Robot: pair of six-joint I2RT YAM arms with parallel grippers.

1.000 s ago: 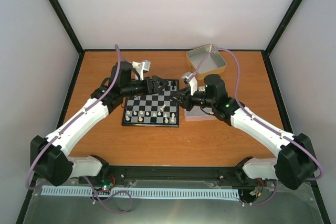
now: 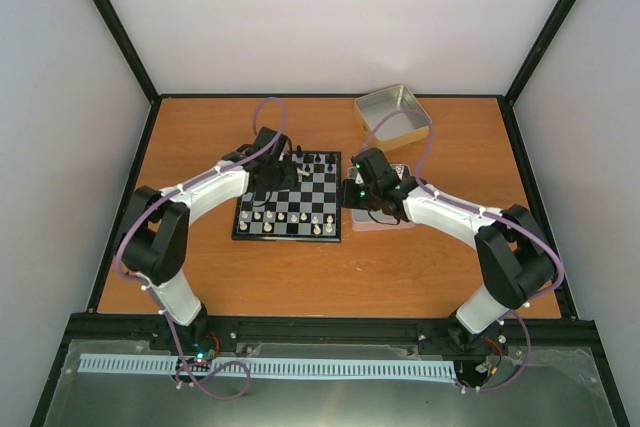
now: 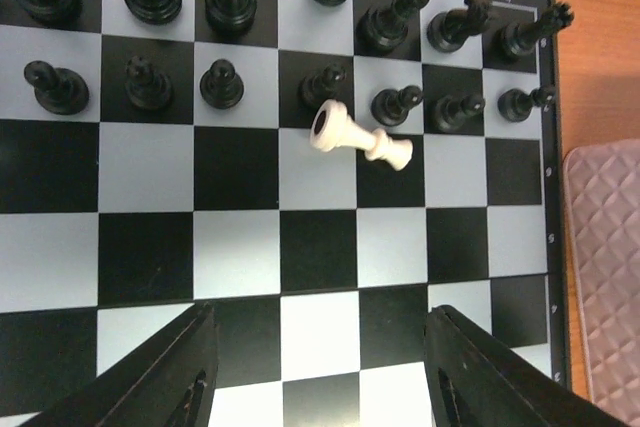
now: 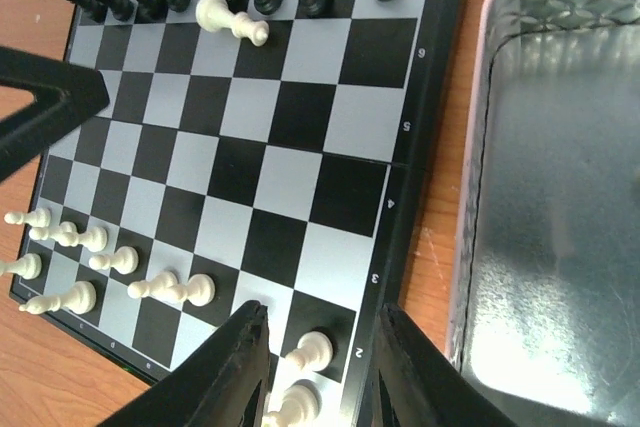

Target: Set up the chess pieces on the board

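Observation:
The chessboard (image 2: 286,197) holds black pieces along its far side and white pieces along the near side. A white piece (image 3: 360,139) lies on its side just in front of the black pawns. My left gripper hangs over the board with its fingers apart and nothing between them, the lying piece beyond them. My right gripper is over the board's right edge, fingers apart, above standing white pieces near the corner; nothing is clearly held. A dark part of the left arm shows at the upper left of the right wrist view.
A pink tray (image 4: 470,147) with a metal interior sits right beside the board. A metal-lined box (image 2: 390,112) stands at the back right. The wooden table (image 2: 300,277) is clear in front of the board.
Both arms have drawn back and come down over the board, the left moving the most. The white piece seen near the grippers now lies on its side on the board.

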